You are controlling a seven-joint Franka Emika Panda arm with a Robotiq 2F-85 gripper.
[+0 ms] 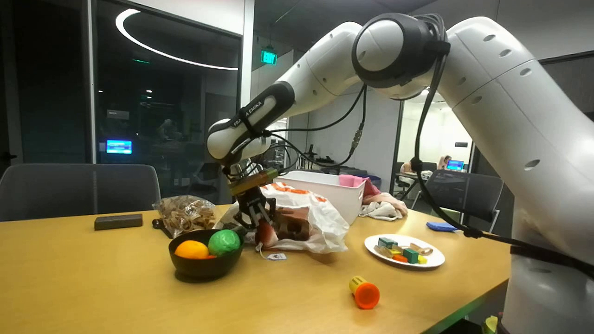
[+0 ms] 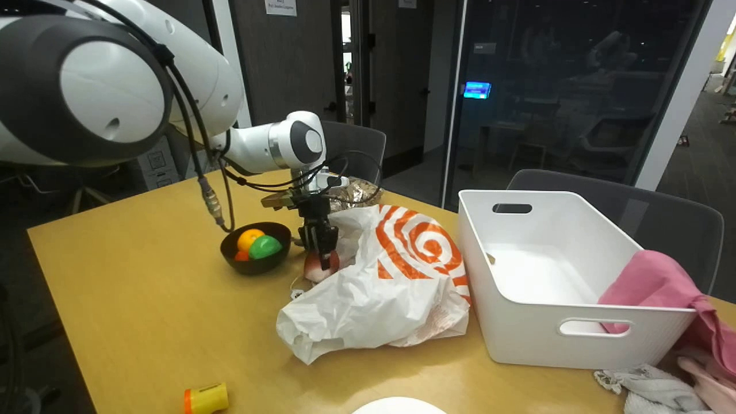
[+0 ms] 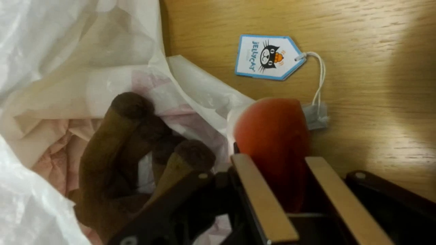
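Note:
A red plush toy (image 3: 269, 126) with a pale underside lies at the mouth of a white plastic bag (image 3: 36, 53). A white paper tag (image 3: 261, 57) hangs from it by a string onto the table. My gripper is down over the toy, its fingers partly apart, one on each side of the red body. Whether both pads touch it is hard to tell. In exterior view 1 the gripper (image 1: 260, 221) points down beside the black bowl, with the toy (image 1: 266, 234) under it. Brown plush shapes (image 3: 98, 163) sit inside the bag.
A black bowl (image 1: 206, 270) with an orange (image 1: 191, 249) and a green fruit (image 1: 224, 242) stands close by. Also around are a white bin (image 2: 579, 338), a plate of small pieces (image 1: 378, 251) and a yellow-orange cup (image 1: 364, 292). The front left of the table is clear.

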